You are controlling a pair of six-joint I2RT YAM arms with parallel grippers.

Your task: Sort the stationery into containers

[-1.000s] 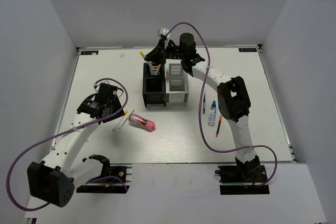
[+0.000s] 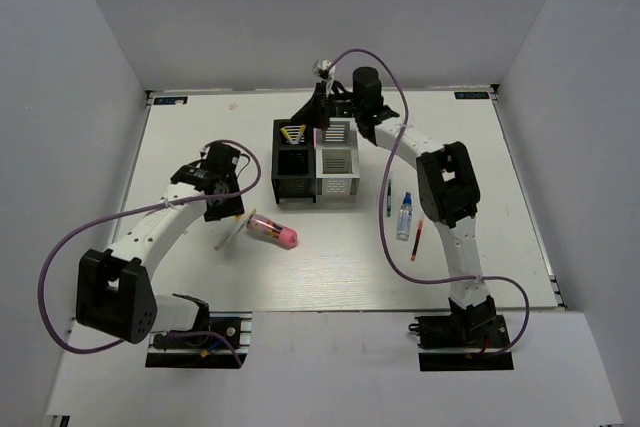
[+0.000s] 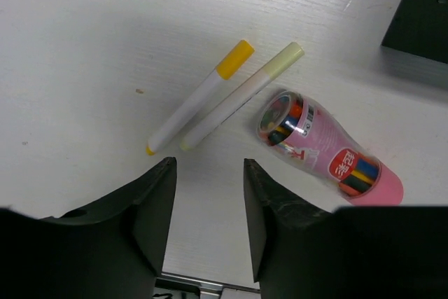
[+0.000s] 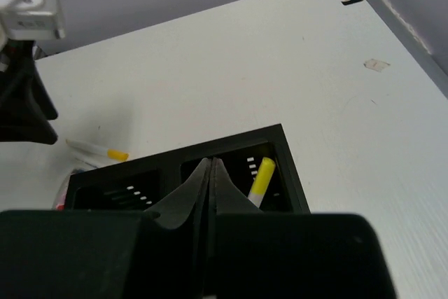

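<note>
My left gripper hangs open over two markers, one yellow-capped (image 3: 185,108) and one pale (image 3: 238,97), lying beside a pink bottle of pens (image 3: 329,148). My right gripper is above the black container (image 4: 168,153) at the back; in the right wrist view its fingertips look together, nothing visible between them. A yellow-ended marker (image 4: 260,183) rests inside that container. On the right of the table lie a green pen (image 2: 389,197), a blue bottle-like item (image 2: 404,217) and a red pen (image 2: 416,239).
A silver mesh container (image 2: 338,177) adjoins the black one at the centre. The table (image 2: 480,267) is clear along the front middle and far right. The left arm shows at the edge of the right wrist view.
The marker that was held by my right gripper above the container is now down inside it. The right arm moved slightly right; the left arm shifted forward and right.
</note>
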